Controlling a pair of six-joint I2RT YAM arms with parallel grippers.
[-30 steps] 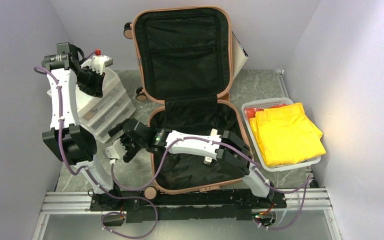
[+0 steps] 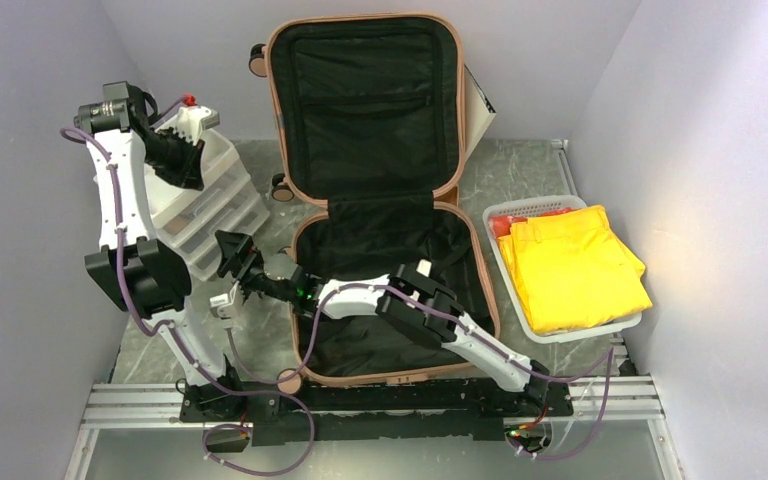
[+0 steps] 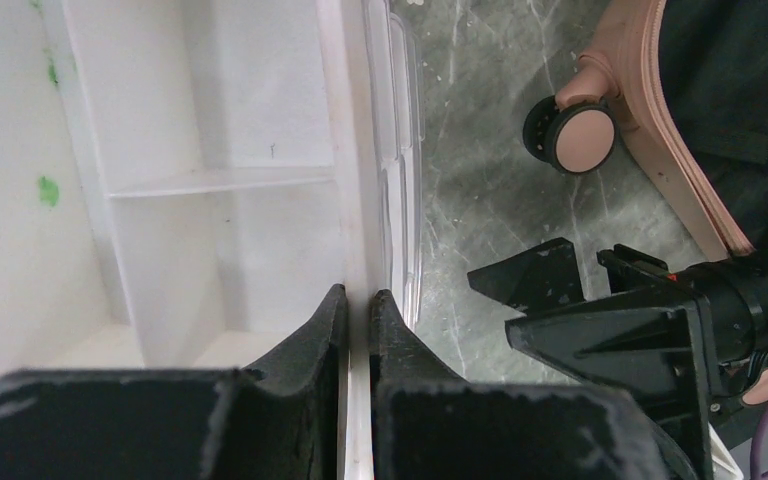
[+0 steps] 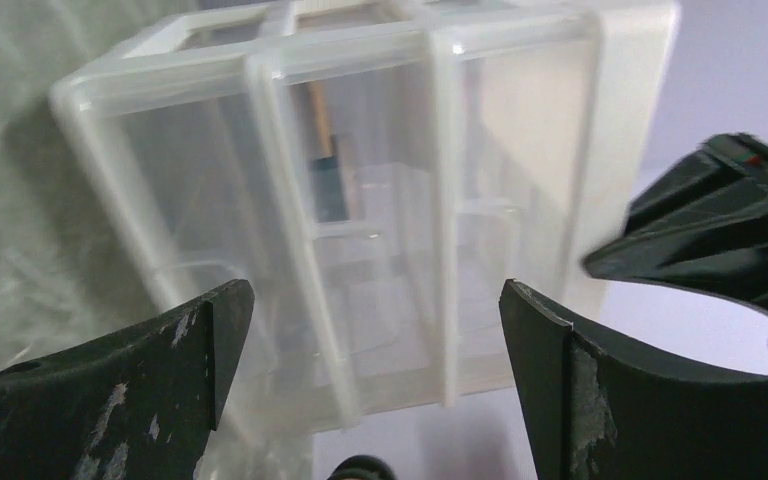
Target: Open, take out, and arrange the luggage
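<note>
A white plastic drawer unit (image 2: 222,215) stands left of the open black-and-pink suitcase (image 2: 371,110). My left gripper is at its top, shut on the white rim of the top tray (image 3: 260,260), whose compartments look empty in the left wrist view. My right gripper is open, low in front of the clear drawer fronts (image 4: 360,290), with nothing between its fingers; that view is blurred. The suitcase's bottom half is partly covered by the right arm.
A grey basket (image 2: 505,270) with folded yellow clothing (image 2: 570,270) and red items sits right of the suitcase. Grey floor (image 2: 500,165) is clear behind the basket. Walls close in on both sides and behind.
My right gripper has shifted slightly left beside the drawers. My left arm has moved a little left. The suitcase's bottom half has shifted slightly left.
</note>
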